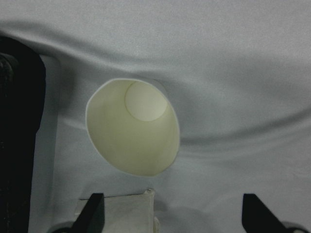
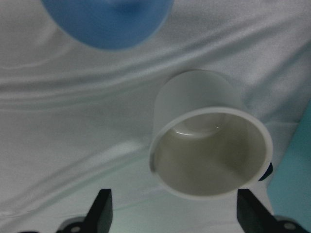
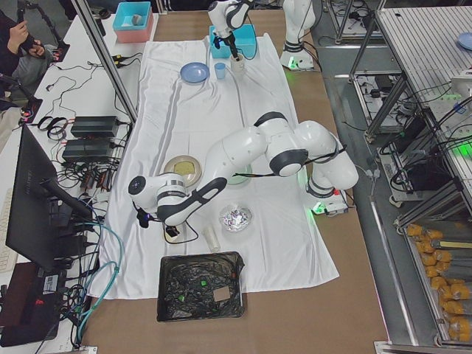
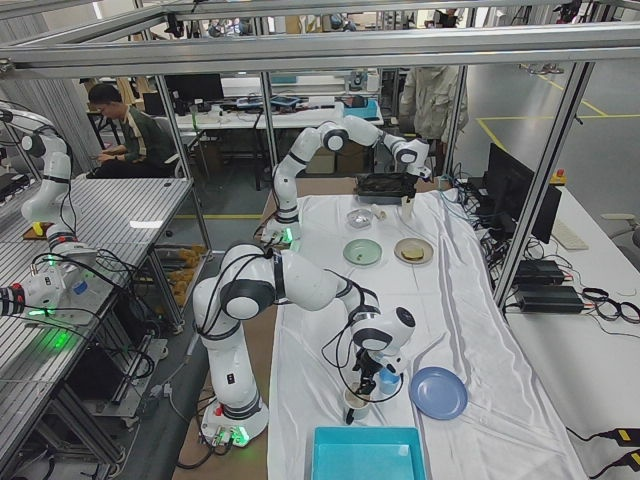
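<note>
My left gripper stands open above a cream cup (image 1: 131, 141) on the white cloth, beside the black bin (image 3: 199, 308). In the left wrist view a pale flat object (image 1: 126, 213) lies near the cup's side. My right gripper is open just over a white mug (image 2: 194, 92); a blue cup (image 2: 107, 24) is beside the mug, and the edge of a teal bin (image 2: 291, 179) shows at the right.
A blue plate (image 4: 438, 393), a green plate (image 4: 362, 252), a tan plate (image 4: 414, 260) with a yellow item and a foil bowl (image 3: 236, 217) lie on the cloth. The cloth's middle is fairly clear.
</note>
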